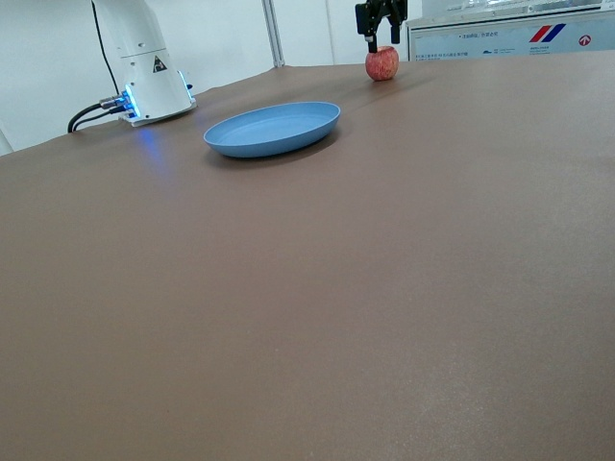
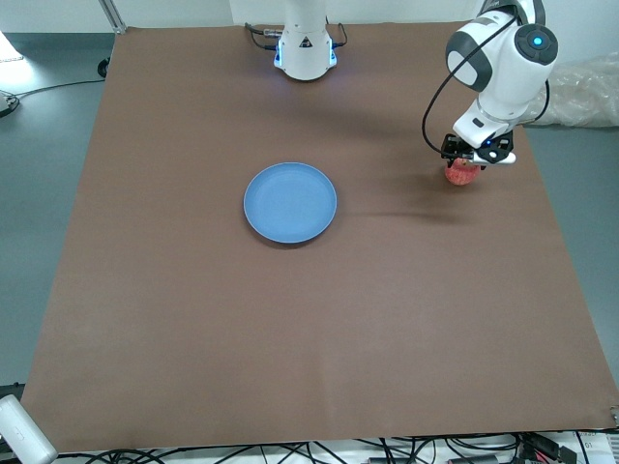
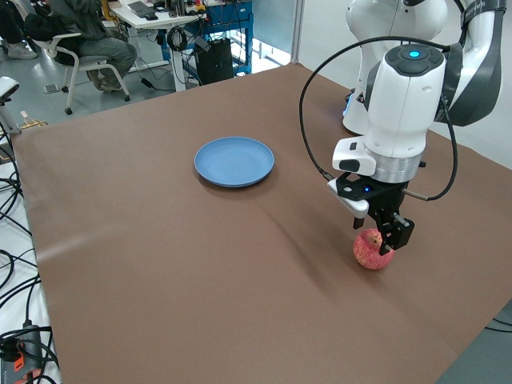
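Note:
A red apple (image 2: pixel 461 175) (image 1: pixel 381 64) (image 3: pixel 369 252) stands on the brown table. My gripper (image 1: pixel 381 43) (image 3: pixel 372 234) is low over it, its black fingers apart on either side of the apple's top in the right view. In the top view the fingertips sit at the apple's upper part. In the left view the gripper hides part of the apple. An empty blue plate (image 2: pixel 290 202) (image 1: pixel 272 130) (image 3: pixel 234 162) lies near the table's middle.
The table (image 2: pixel 319 329) is otherwise bare. My white robot base (image 2: pixel 306 48) stands at the far edge in the left view. Cables lie along the near edge, off the tabletop.

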